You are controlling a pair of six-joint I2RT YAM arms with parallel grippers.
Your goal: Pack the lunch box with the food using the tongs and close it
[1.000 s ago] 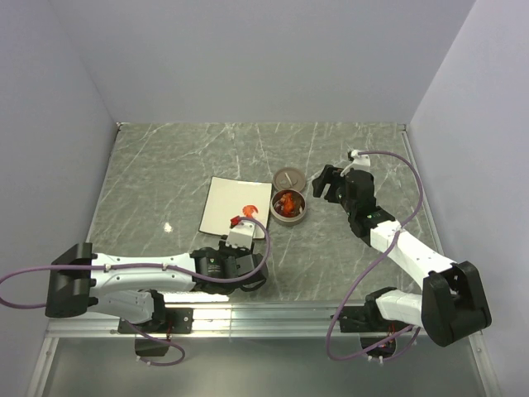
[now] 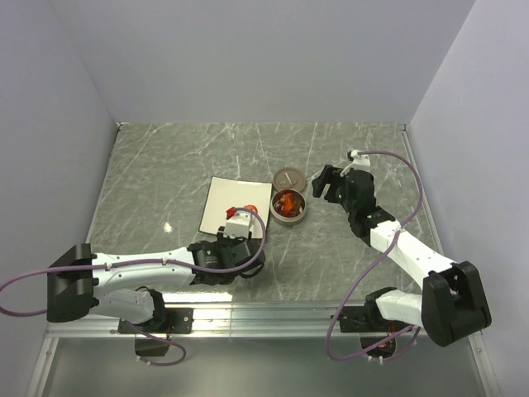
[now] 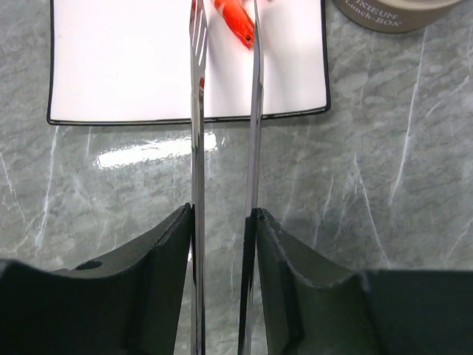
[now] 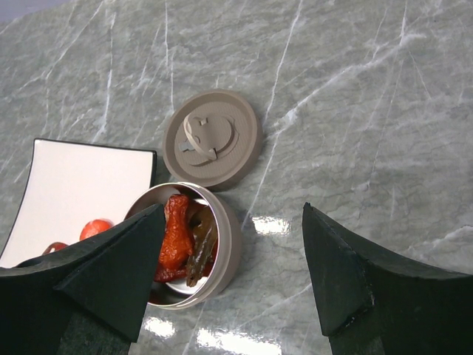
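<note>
A red-orange curled piece of food (image 2: pixel 250 209), shrimp-like, lies on the white board (image 2: pixel 219 194). Over the board's front edge, my left gripper (image 2: pixel 235 234) has its fingers (image 3: pixel 164 240) apart, with the two long metal arms of tongs (image 3: pixel 198 140) between them, each beside a finger. The tongs reach forward over the food (image 3: pixel 236 21); whether they touch it I cannot tell. The round lunch box (image 2: pixel 288 207) stands open to the right, a drumstick (image 4: pixel 175 235) and dark pieces inside. Open and empty, my right gripper hangs right of the box.
The round tan lid (image 4: pixel 222 139) with its strap lies on the table just behind the lunch box. Bare grey marble table (image 2: pixel 165 157) shows to the left and behind, and on the right around the right arm.
The right arm, lunch box and lid have stayed put.
</note>
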